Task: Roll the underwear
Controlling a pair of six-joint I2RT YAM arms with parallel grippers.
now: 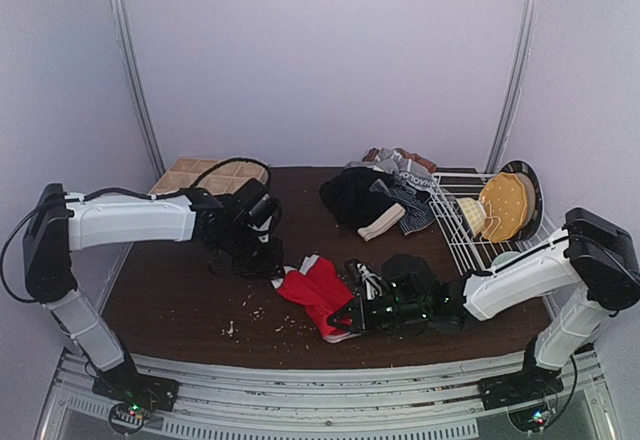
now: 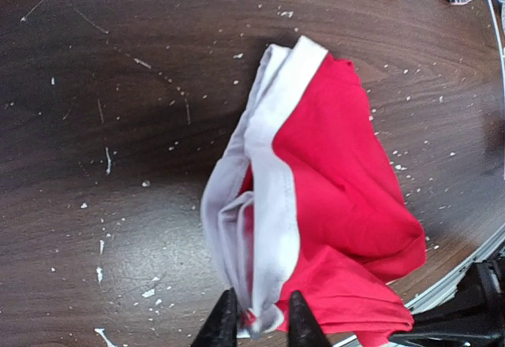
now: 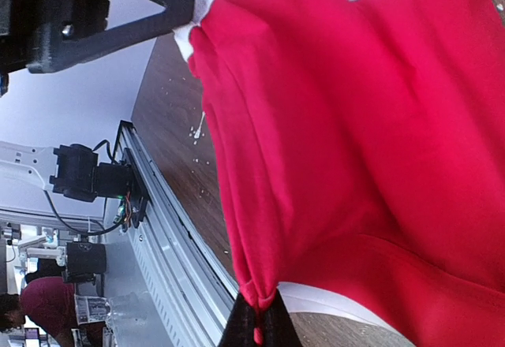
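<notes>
The red underwear (image 1: 318, 290) with its white waistband (image 2: 272, 197) lies on the table between my two arms. In the right wrist view, a red fold narrows into my right gripper, which is shut on it. At the waistband's other end, my left gripper stands partly open, fingers apart either side of the white band's corner. The red cloth (image 2: 331, 173) spreads unevenly, with folds towards the right gripper. From above, the left gripper (image 1: 277, 280) is at the upper-left corner of the cloth and the right gripper (image 1: 350, 318) at its lower right.
A pile of clothes (image 1: 375, 195) lies at the back, right of centre. A wire dish rack (image 1: 462, 230) with plates stands on the right. The divided wooden box (image 1: 190, 172) sits at the back left. Small white scraps (image 1: 230, 329) dot the table.
</notes>
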